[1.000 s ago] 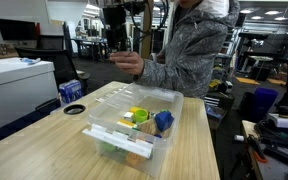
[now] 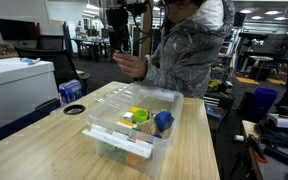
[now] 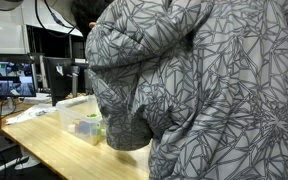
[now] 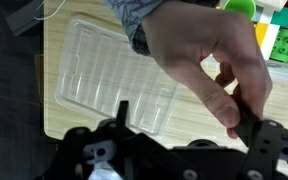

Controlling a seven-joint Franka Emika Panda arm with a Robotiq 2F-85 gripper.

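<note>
My gripper stands open in the wrist view, its two dark fingers wide apart. A person's bare hand reaches in from above and rests at the right finger, covering part of it. No object shows held between the fingers. On the wooden table a clear plastic box holds several colourful things, among them a blue one and a yellow-green one. An empty clear tray or lid lies flat to the left of the hand in the wrist view.
The person in a grey patterned coat stands at the table and blocks most of exterior view 2. A blue-and-white package and a round black item sit behind the box. Bare table lies at the front left.
The person's upper body and arm have shifted slightly at the top of exterior view 1. The box and its contents stay where they were.
</note>
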